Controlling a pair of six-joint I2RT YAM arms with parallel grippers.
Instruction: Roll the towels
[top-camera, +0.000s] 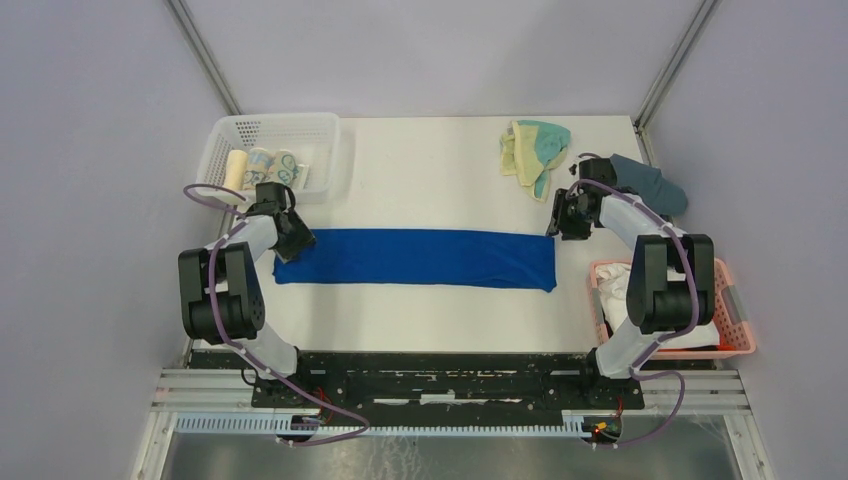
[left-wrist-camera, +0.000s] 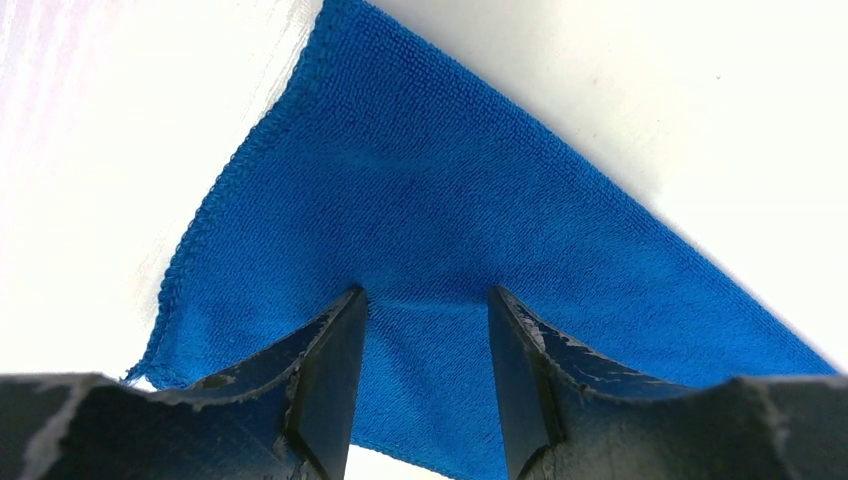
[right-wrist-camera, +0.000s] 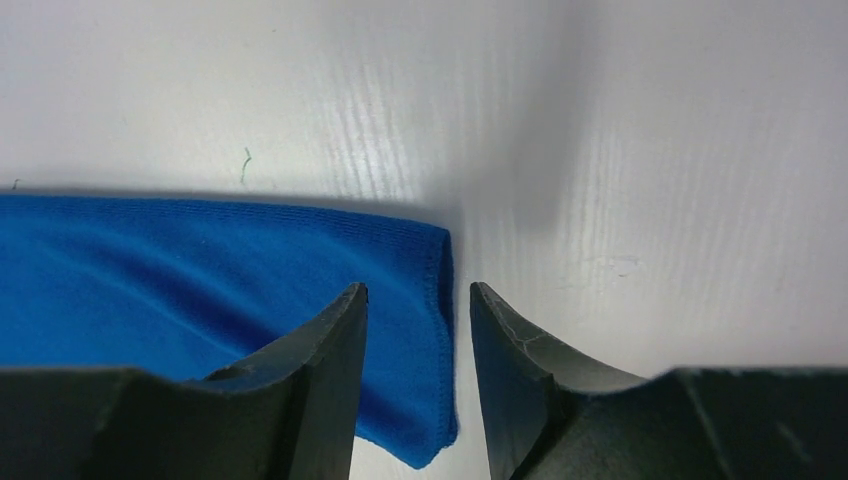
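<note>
A long blue towel (top-camera: 420, 258) lies flat in a strip across the table, with a small fold at its right end. Over its left end is my left gripper (top-camera: 298, 248); in the left wrist view its fingertips (left-wrist-camera: 350, 310) press on the cloth, a gap between them, cloth visible underneath. My right gripper (top-camera: 562, 222) stands open just beyond the towel's right end; in the right wrist view the towel's folded corner (right-wrist-camera: 420, 250) lies below the fingers, nothing held.
A white basket (top-camera: 330, 150) with rolled towels sits back left. A yellow-teal cloth (top-camera: 535, 150) and grey-blue cloth (top-camera: 660, 190) lie back right. A pink basket (top-camera: 730, 300) with white cloths is front right. The table's middle is otherwise clear.
</note>
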